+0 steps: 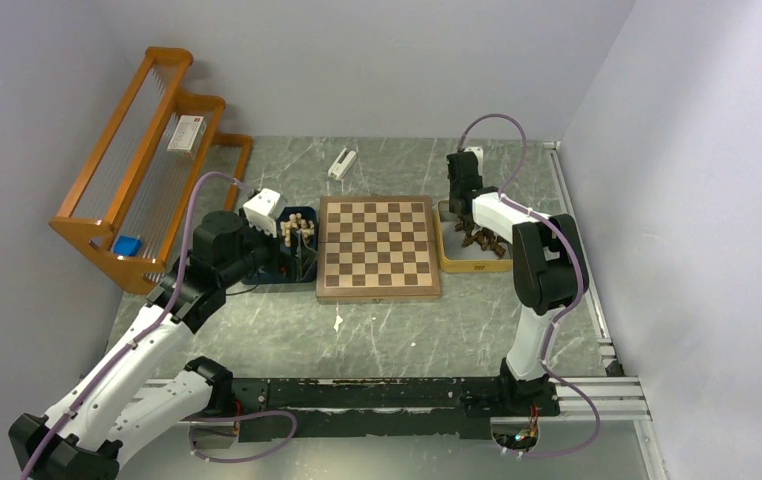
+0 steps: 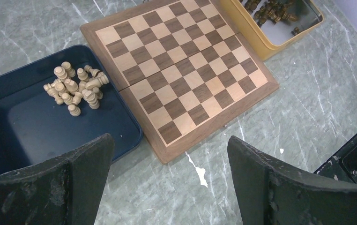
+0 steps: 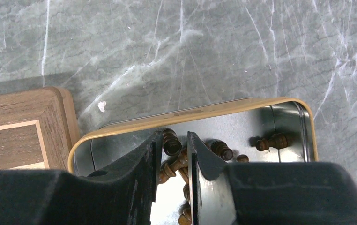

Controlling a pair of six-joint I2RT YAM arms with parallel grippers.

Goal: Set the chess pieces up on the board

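Observation:
The empty wooden chessboard (image 1: pixel 378 243) lies in the middle of the table. Light chess pieces (image 2: pixel 76 86) are heaped at one end of a dark blue tray to its left. Dark pieces (image 3: pixel 221 150) lie jumbled in a yellow-rimmed tray (image 3: pixel 190 116) on the board's right. My right gripper is over that tray, its fingers partly apart. Several dark pieces show in the gap between them; none is gripped. My left gripper hangs wide open above the left side, with nothing between its fingers.
A wooden rack (image 1: pixel 147 170) stands at the back left, holding a white box (image 1: pixel 186 134). A small white object (image 1: pixel 341 164) lies behind the board. Bare table stretches in front of the board.

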